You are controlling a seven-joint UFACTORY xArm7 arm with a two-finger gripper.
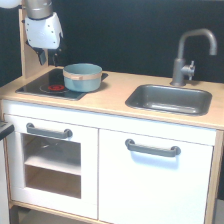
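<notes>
A blue-grey pot (82, 80) with a lighter band round its upper part stands at the right of the black cooktop (45, 86). Up and to the left of the pot is my gripper (49, 58), reaching down from the white arm (43, 25). Its dark fingers look spread apart, and I see nothing between them. The gripper appears apart from the pot.
A sink (170, 98) with a grey faucet (184, 60) is set into the right of the wooden counter (118, 84). Counter space between pot and sink is clear. Below are an open-fronted compartment (52, 158) and a white door (150, 180) with a dark handle.
</notes>
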